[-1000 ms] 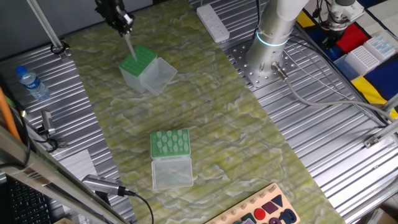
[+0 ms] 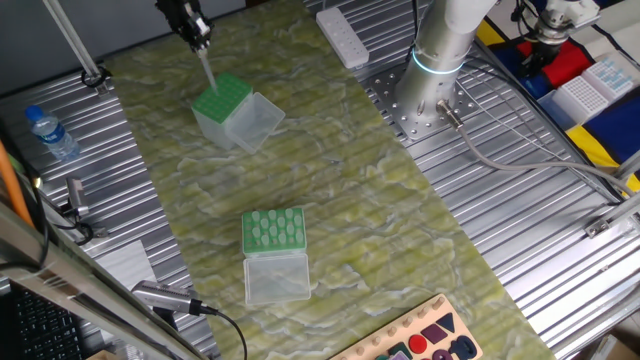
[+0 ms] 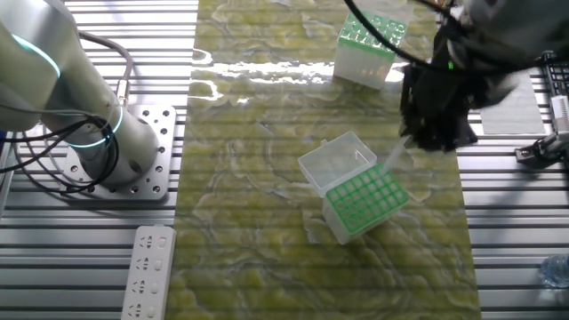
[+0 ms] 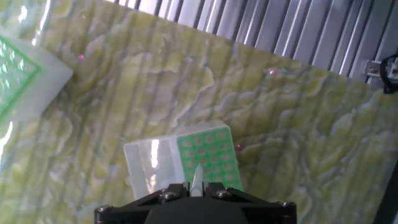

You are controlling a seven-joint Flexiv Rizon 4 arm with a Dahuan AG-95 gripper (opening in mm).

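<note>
My gripper [image 2: 203, 47] is shut on a clear pipette tip [image 2: 209, 72], which points down at the far edge of a green-topped tip box [image 2: 224, 98]. In exterior view 2 the tip's [image 3: 396, 155] lower end meets a corner of the green rack [image 3: 364, 201]; whether it sits inside a hole cannot be told. The rack shows rows of holes, and its clear lid [image 3: 338, 164] hangs open. From the wrist, the tip [image 4: 198, 175] stands upright between the fingers, over the rack [image 4: 211, 152].
A second open box [image 2: 274, 230] holds several tips upright, its clear lid [image 2: 278, 279] flat on the mat. A wooden shape board [image 2: 415, 340] lies at the front, a power strip [image 2: 342, 38] near the arm's base. Bare mat [image 2: 330, 190] separates the boxes.
The gripper now stands a little higher than about a second ago, with the tip still in it. Both boxes have stayed in place.
</note>
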